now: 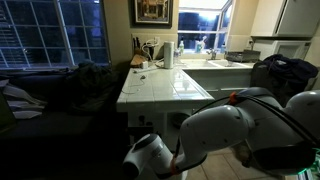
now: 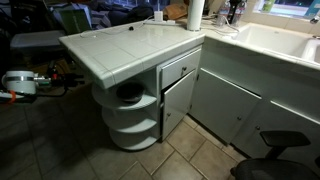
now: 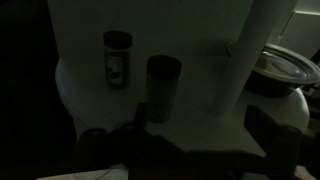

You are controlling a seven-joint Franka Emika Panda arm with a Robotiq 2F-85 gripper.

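In the dim wrist view my gripper faces a rounded white shelf (image 3: 85,112). Its dark fingers (image 3: 268,135) stand well apart, and no object shows between them. Two small jars with dark lids are on the shelf: a labelled jar (image 3: 117,65) towards the back left, and a plainer jar (image 3: 162,90) closer, beyond the left finger. In exterior view 2 the gripper (image 2: 75,80) is at the left edge, apart from the corner shelves. Exterior view 1 shows the arm (image 1: 215,130) low in front of the counter; its gripper end is too dark to make out.
A white post (image 3: 250,55) rises from the shelf, with a lidded dish (image 3: 285,66) to its right. The tiled counter (image 2: 130,45) overhangs the open shelves (image 2: 130,120), which hold a dark bowl (image 2: 130,92). A black chair (image 2: 275,165) stands at the right.
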